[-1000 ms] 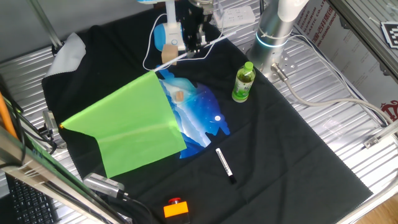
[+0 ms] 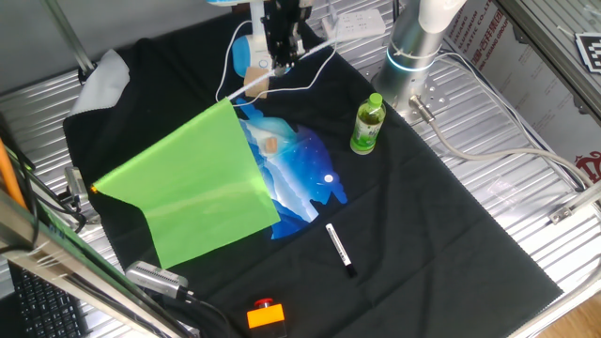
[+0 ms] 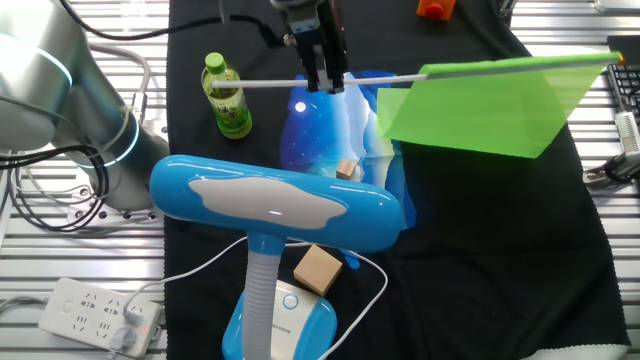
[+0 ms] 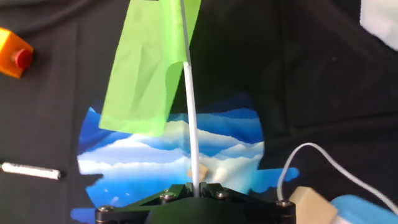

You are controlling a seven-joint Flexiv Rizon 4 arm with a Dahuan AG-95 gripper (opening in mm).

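A green flag [image 2: 192, 183] on a thin white pole [image 3: 390, 79] spans the left part of the cloth in exterior view 1. My gripper [image 3: 326, 86] is shut on that pole toward its bare end, and a short length sticks out past the fingers. In the wrist view the pole [image 4: 191, 118] runs straight away from between the fingers. The green sheet hangs from its far part, partly over a blue mountain-print sheet [image 4: 233, 146]. Whether the flag's lower edge touches the table cannot be made out.
A green-capped bottle [image 2: 367, 124] stands right of the print sheet. A marker [image 2: 340, 248] and an orange button box [image 2: 266, 315] lie toward the front. A blue-and-white lamp [image 3: 275, 200] and a wooden block [image 3: 317, 270] are nearby. The cloth's right side is clear.
In exterior view 1 my gripper has shifted up and slightly left, carrying the pole's bare end with it. The green sheet has barely moved.
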